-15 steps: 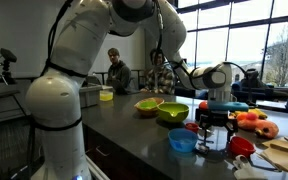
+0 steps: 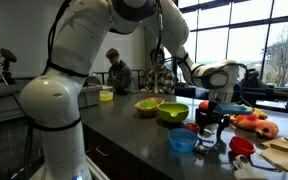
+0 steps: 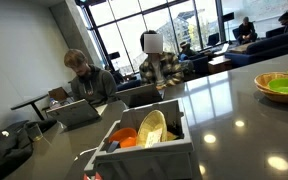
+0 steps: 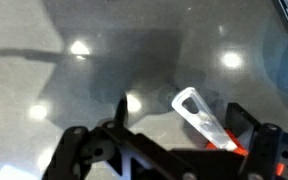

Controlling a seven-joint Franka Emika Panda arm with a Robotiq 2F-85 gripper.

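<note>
My gripper (image 2: 213,127) hangs low over the dark table, its fingers pointing down. In the wrist view the gripper is open, with its two fingers wide apart and nothing held between them. A white-and-red object (image 4: 206,123) with a hole in its white end lies slantwise by the right finger, which partly covers it. In exterior view 1, a blue bowl (image 2: 182,140) stands in front of the gripper and a red cup (image 2: 242,146) is to its right.
A green bowl (image 2: 172,112) and a basket (image 2: 148,105) stand farther back. A brown paper bag (image 2: 286,155) lies at the right. Exterior view 2 shows a grey bin (image 3: 174,153) holding several items. The table's left part is free. People sit beyond it.
The arm's wrist has shifted slightly to the right in exterior view 1. The bowls and cup have not visibly moved.
</note>
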